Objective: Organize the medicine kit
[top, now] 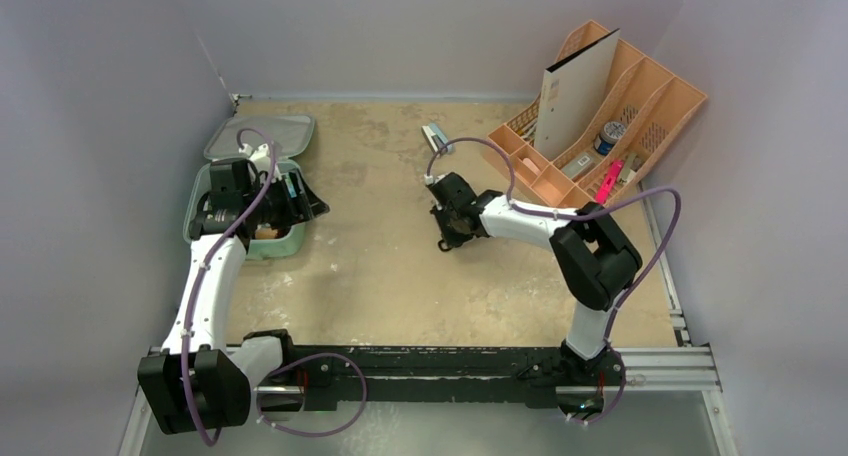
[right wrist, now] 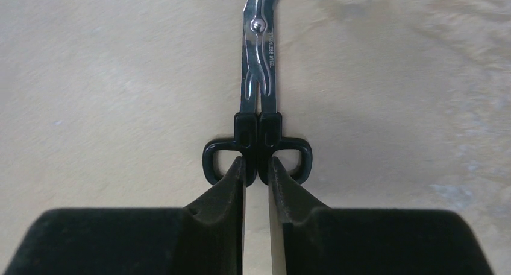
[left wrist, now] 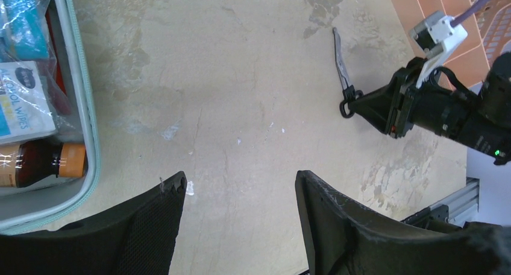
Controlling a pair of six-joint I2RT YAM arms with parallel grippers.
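A pair of scissors [right wrist: 259, 76] with steel blades and black handles is held just above the bare table, handles in my right gripper. That gripper is shut on the inner bars of the two handles, its fingertips close together with the handles between them. On the left stands a green-rimmed medicine case [left wrist: 90, 115]. It holds a bagged box of alcohol wipes [left wrist: 27, 100] and a brown bottle with an orange cap [left wrist: 42, 163]. My left gripper is open and empty, beside the case's right edge; its arm hides much of the case in the top view.
An orange organizer [top: 655, 91] at the back right holds a white folder [top: 578, 91], a jar [top: 609, 136] and a pink item [top: 609, 180]. A stapler-like item [top: 437, 139] lies at the back middle. A grey lid [top: 265, 136] is behind the case. The table's middle is clear except for the scissors.
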